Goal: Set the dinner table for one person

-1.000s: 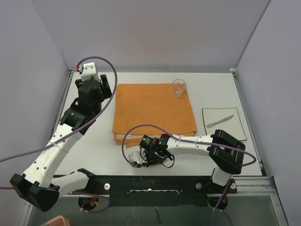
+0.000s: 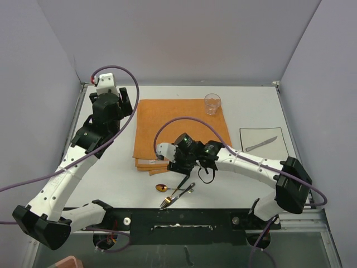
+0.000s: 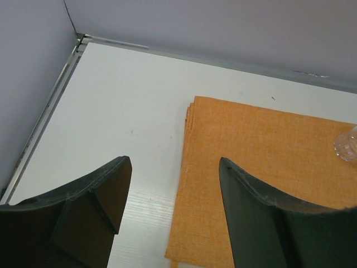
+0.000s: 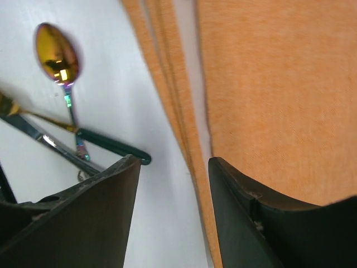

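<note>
Near the front edge lies loose cutlery: a gold-bowled spoon (image 4: 57, 54), a piece with a gold head and dark green handle (image 4: 111, 143), and a thin dark, shiny piece (image 4: 47, 140) crossing them. My right gripper is open above the placemat's front edge, beside the cutlery, with nothing between its fingers. The folded orange placemat (image 2: 178, 125) lies mid-table, and a clear glass (image 2: 212, 104) stands on its far right corner. On a white napkin (image 2: 254, 135) at right rests a silver knife (image 2: 261, 144). My left gripper is open and empty, left of the placemat.
The white table (image 2: 86, 178) is bare at the left and front left. Grey walls close in the back and sides. Below the front edge, a pinkish container (image 2: 68, 262) shows partly at the bottom left.
My right gripper has drawn back from the cutlery toward the placemat. The spoon and crossed pieces, largely hidden before, now show at the front. The left arm has stayed put.
</note>
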